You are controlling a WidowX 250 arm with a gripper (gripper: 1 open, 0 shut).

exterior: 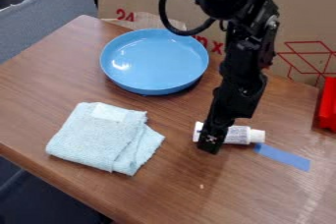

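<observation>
My black gripper (211, 137) is low over the table, its fingertips at a white tube (245, 136) that lies on the wood; whether they close on it cannot be told. A strip of blue tape (285, 157) lies to the right of the tube. A folded pale blue cloth (98, 140) lies on the left, and a blue plate (151, 59) sits behind it.
A red object (328, 105) stands at the right edge. A cardboard box (296, 22) backs the table. Bare wood (66, 81) shows at the left and front, with a grey surface beyond the left edge.
</observation>
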